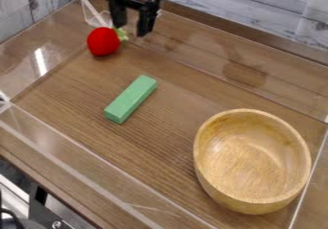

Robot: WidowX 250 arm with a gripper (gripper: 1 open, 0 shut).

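My gripper hangs at the top of the camera view, dark and open, just above and to the right of a red round object. Behind the red object is a small yellow-green piece with pale strands, partly next to the gripper. A green block lies diagonally in the middle-left of the wooden table. A large tan bowl sits at the lower right.
The upper right and centre of the table are clear. The table's edge and dark clutter show at the lower left corner, with a wall at the top left.
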